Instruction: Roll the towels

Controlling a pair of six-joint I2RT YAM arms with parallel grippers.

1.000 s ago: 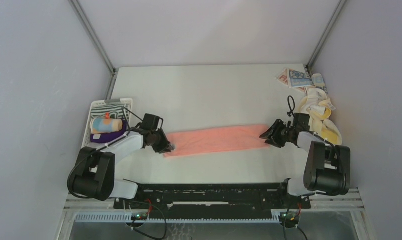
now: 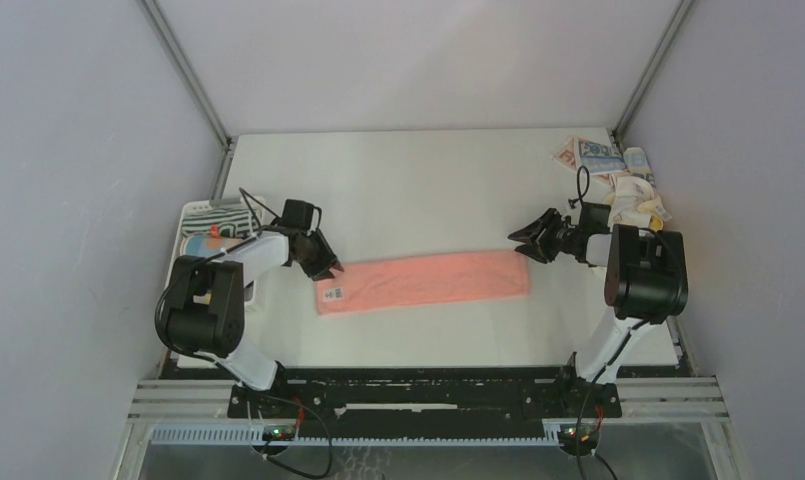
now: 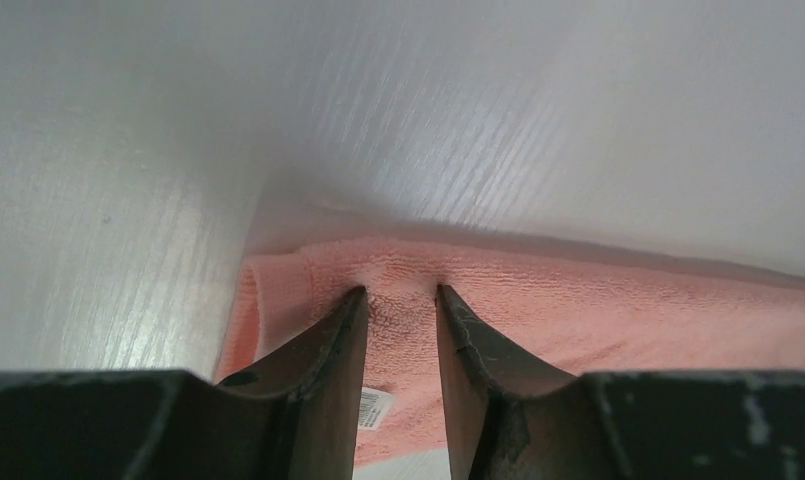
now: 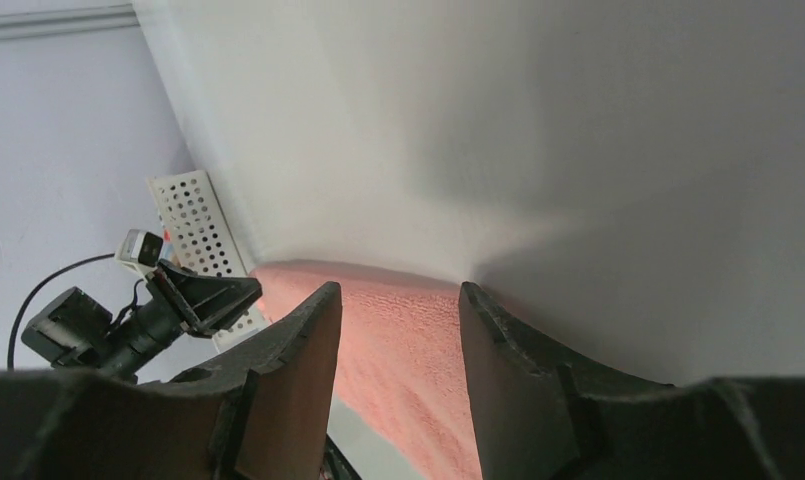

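Note:
One pink towel [image 2: 428,282] lies folded into a long strip across the table, with a white label [image 2: 333,294] near its left end. My left gripper [image 2: 332,272] is over the towel's upper left corner. In the left wrist view its fingers [image 3: 335,370] stand apart, and towel cloth shows between them. Over at the towel's upper right corner is my right gripper [image 2: 519,243]. Its fingers [image 4: 296,385] are spread wide in the right wrist view, with the towel's edge [image 4: 408,300] visible between them. Whether any fingertip touches the cloth I cannot tell.
A white basket [image 2: 175,240] with rolled towels stands at the left, partly behind the left arm. Along the right edge lie several loose cloths [image 2: 633,198]. The table [image 2: 408,190] is bare behind the towel and in front of it.
Both grippers have moved from the towel's ends toward its far corners, the right one also slightly left. Over the last moment the left gripper shifted a little left and farther away. The towel's label is uncovered.

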